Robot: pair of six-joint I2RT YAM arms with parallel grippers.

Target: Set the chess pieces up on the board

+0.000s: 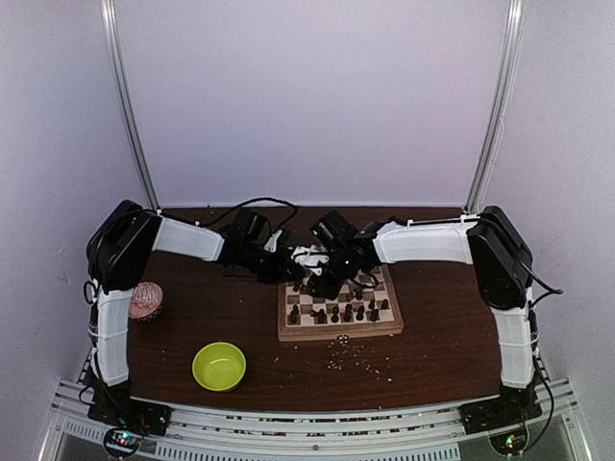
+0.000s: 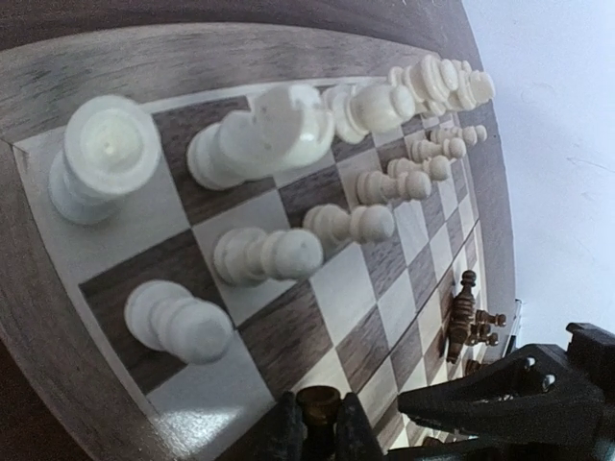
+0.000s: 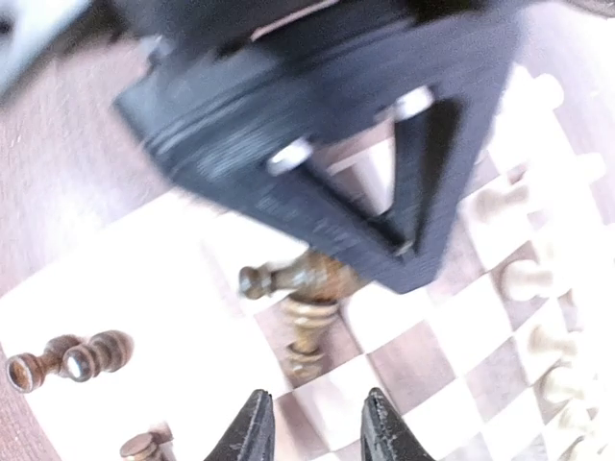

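The chessboard (image 1: 341,327) carries dark pieces along its near side; white pieces stand in two rows in the left wrist view, such as a rook (image 2: 104,158) and knight (image 2: 259,139). My left gripper is shut on a dark chess piece (image 2: 319,399), low over the board. My right gripper is open over empty squares. In the right wrist view a brown piece (image 3: 307,336) appears beneath the other black gripper body, and dark pieces (image 3: 96,355) are at lower left. Both arms crowd over the board's left half in the top view, hiding part of it.
A green bowl (image 1: 218,368) sits at front left, a patterned bowl (image 1: 145,303) at far left. Small pale bits (image 1: 351,365) are scattered before the board. The table right of the board is clear.
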